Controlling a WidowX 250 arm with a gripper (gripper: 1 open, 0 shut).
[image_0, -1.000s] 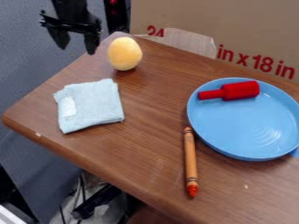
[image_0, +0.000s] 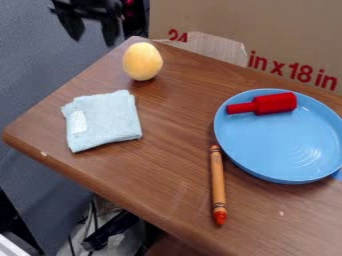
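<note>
My black gripper (image_0: 90, 25) hangs at the top left, off the table's far edge, blurred, with its two fingers apart and nothing seen between them. Below and right of it a yellow egg-shaped object (image_0: 142, 61) stands on the wooden table. A folded pale blue cloth (image_0: 102, 121) lies on the left. On the right a blue plate (image_0: 278, 152) holds a red cylindrical object with a handle (image_0: 273, 103). An orange crayon (image_0: 218, 184) lies left of the plate.
A large cardboard box (image_0: 254, 35) stands along the back. The table (image_0: 147, 175) has free room in its middle and front. Past its left edge is grey floor with some dark gear below.
My gripper has moved upward, away from the table, over the last second. The objects on the table have stayed where they were.
</note>
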